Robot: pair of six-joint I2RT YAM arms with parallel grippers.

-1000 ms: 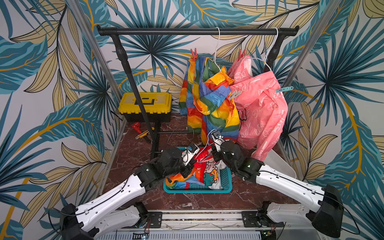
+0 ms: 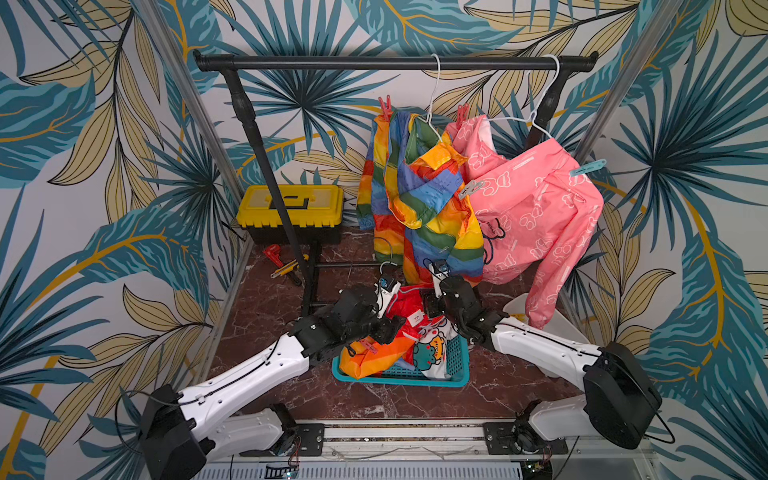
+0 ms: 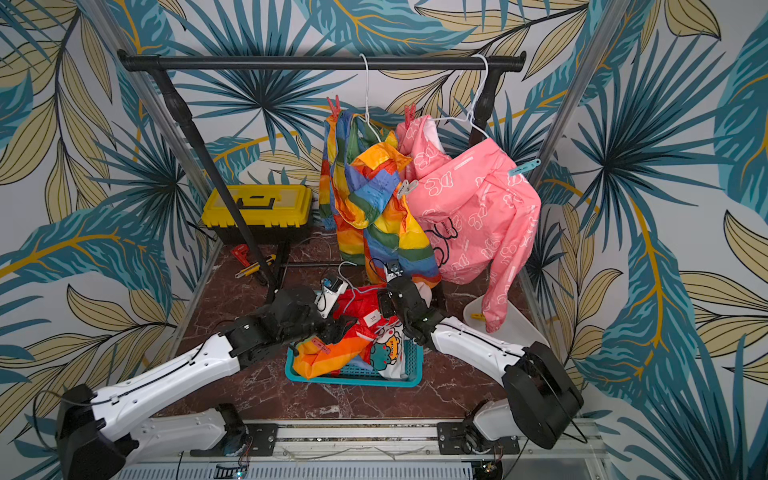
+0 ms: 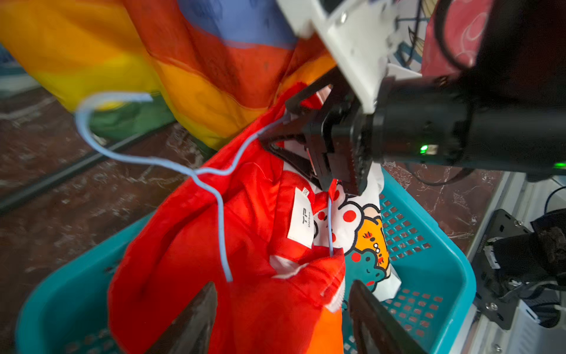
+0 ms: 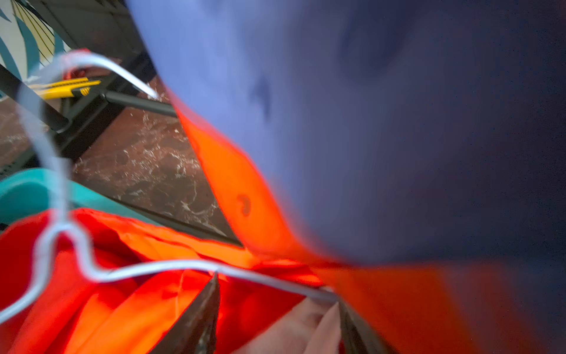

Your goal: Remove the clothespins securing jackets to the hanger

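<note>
A rainbow jacket and a pink jacket hang on the rack, with red clothespins, a pale clothespin and a teal clothespin. Beneath them a red jacket with a wire hanger lies in the teal basket. My left gripper hangs over the red jacket, fingers apart. My right gripper is low behind it at the hanger, under the rainbow cloth; the detail of its grip is hard to see, and it appears shut with nothing clear between its fingers.
A yellow toolbox and small tools sit at the back left beside the black rack posts. A white container stands at the right under the pink sleeve. The marble floor is clear at the front left.
Both arms have shifted over the basket, and the red jacket and hanger have moved slightly. The pink jacket has swung to the right.
</note>
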